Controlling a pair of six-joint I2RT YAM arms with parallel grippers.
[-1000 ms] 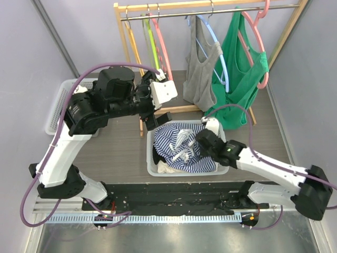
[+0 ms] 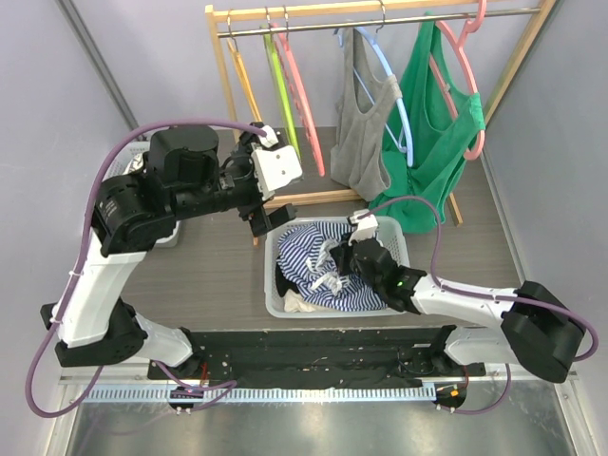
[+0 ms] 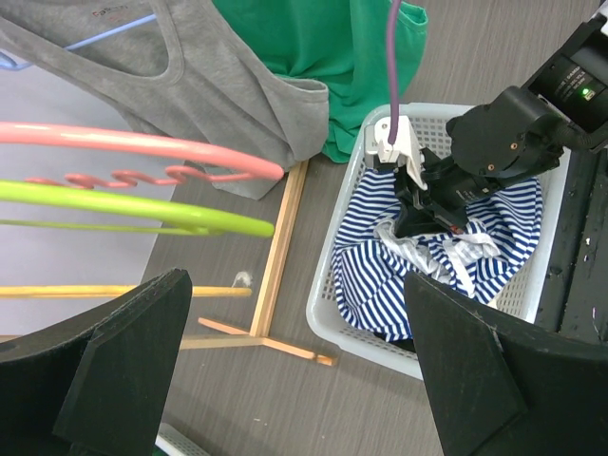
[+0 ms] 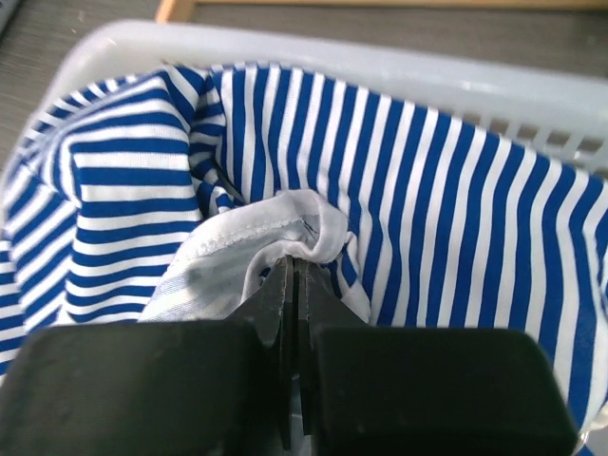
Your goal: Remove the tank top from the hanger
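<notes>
A grey tank top [image 2: 363, 123] hangs on a blue hanger [image 2: 402, 109], and beside it a green tank top [image 2: 427, 133] hangs on a pink hanger [image 2: 465, 71]. My left gripper is open and empty, left of the grey top and near the bare hangers. Down in the white basket [image 2: 270, 271], my right gripper is shut at a blue-and-white striped garment [image 4: 427, 199]. White fabric [image 4: 237, 242] bunches and curls around its fingertips; I cannot tell whether a fold is pinched between them.
Yellow [image 2: 245, 81], lime green [image 2: 282, 90] and pink [image 2: 302, 100] empty hangers share the rail [image 2: 332, 27]. Another basket [image 2: 166, 237] is partly hidden behind my left arm. Floor between the baskets is clear.
My right gripper has shifted left over the basket, its tips now deeper among the striped cloth. The left arm has drifted slightly left. The hanging tops have not moved.
</notes>
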